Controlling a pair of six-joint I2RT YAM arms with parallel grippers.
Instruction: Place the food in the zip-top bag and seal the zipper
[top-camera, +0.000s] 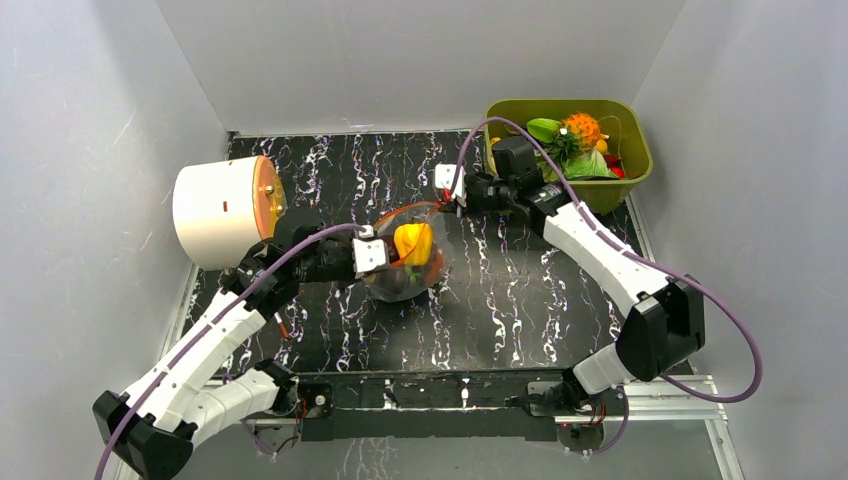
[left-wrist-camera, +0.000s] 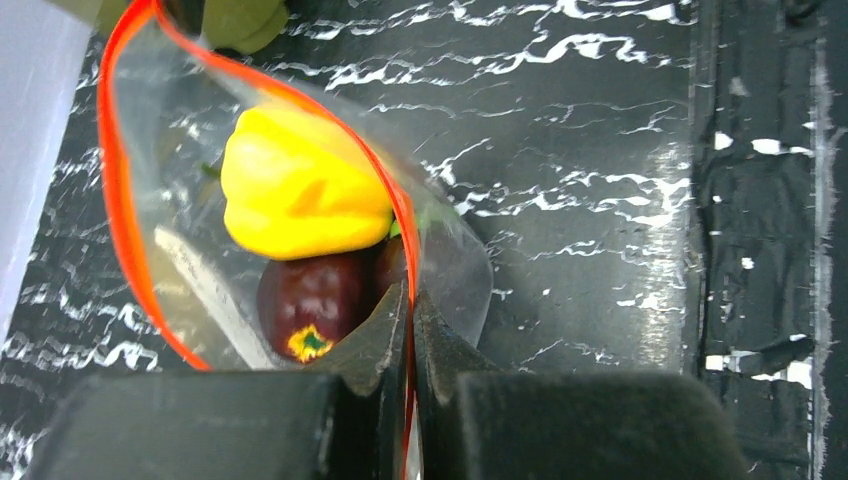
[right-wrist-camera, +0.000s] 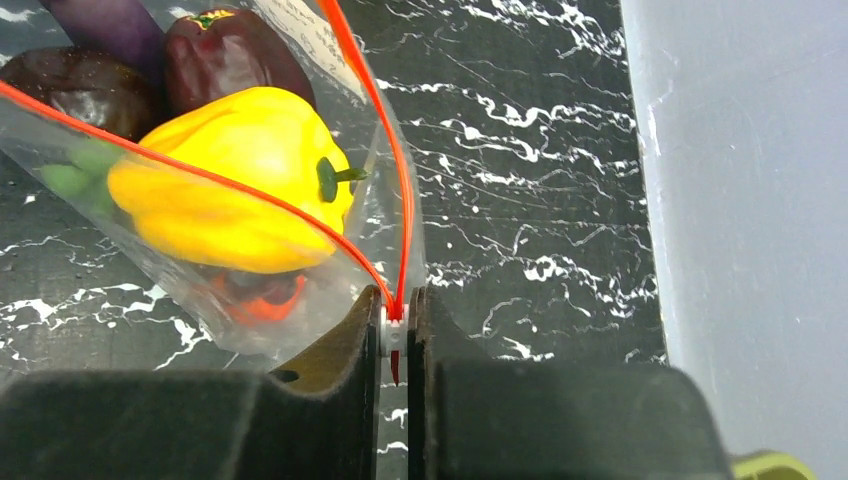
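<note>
The zip top bag (top-camera: 405, 285) lies on the black marbled surface with a yellow pepper, dark peppers and, in the right wrist view, an eggplant (right-wrist-camera: 120, 30) inside; its orange-red zipper edges are parted over the food. My left gripper is shut on one zipper edge at the bag's near side. My right gripper is shut on the bag's zipper end, at the white slider where the two red lines meet, beyond the yellow pepper's stem.
A green bin (top-camera: 630, 160) of produce stands at the back right, behind my right arm. A white cylinder (top-camera: 215, 215) stands at the left. Grey walls surround the surface, which is clear in front right of the bag.
</note>
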